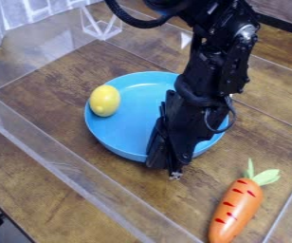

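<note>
The black gripper (172, 163) reaches down over the front right part of a blue plate (130, 128), its tips low near the plate's front rim. The arm covers much of that side of the plate, and whether anything is between the fingers cannot be seen. A yellow egg-shaped object (104, 101) rests on the plate's left side. An orange toy carrot (237, 207) with red marks and pale green leaves lies on the wooden surface to the right front of the plate, apart from the gripper.
Clear plastic walls (54, 171) run along the left and front of the wooden surface (35, 81). Bare wood lies left of the plate and to the right behind the arm.
</note>
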